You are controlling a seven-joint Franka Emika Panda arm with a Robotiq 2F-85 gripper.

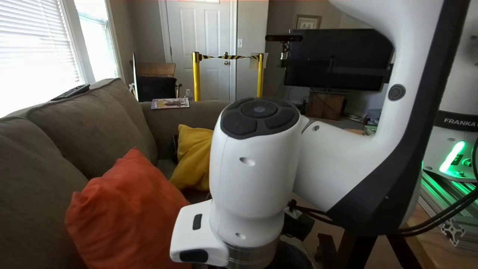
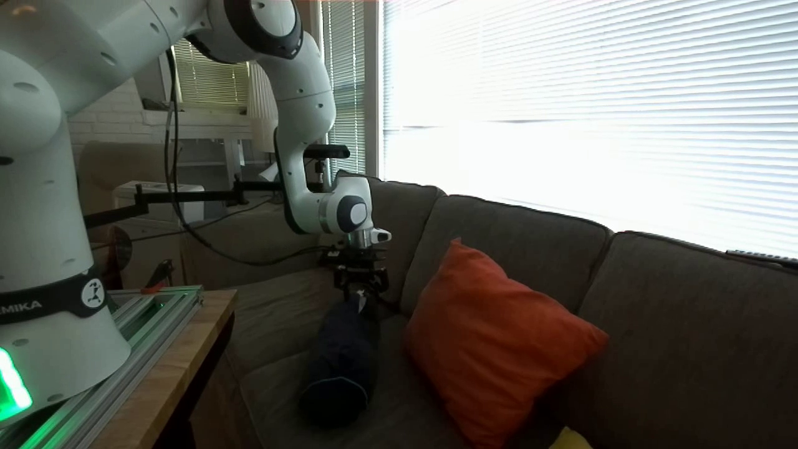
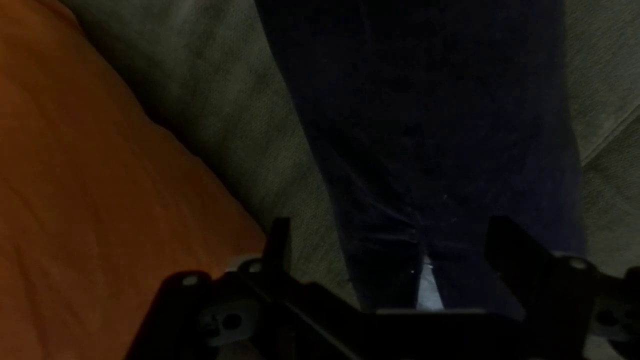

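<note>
My gripper stands open above one end of a dark navy pillow, its two fingers apart, the left one beside that end and the right one over it in the wrist view. A small white tag shows on the pillow between them. Exterior view 2 has the gripper low over the sofa, at the far end of the long dark pillow, which lies on the seat. Whether the fingers touch the fabric I cannot tell. Beside it an orange pillow leans against the sofa back. In exterior view 1 the arm hides the gripper.
The orange pillow comes close to the left finger. A yellow pillow rests farther along the sofa. The wooden table bearing the arm's base borders the seat. A magazine lies on the armrest.
</note>
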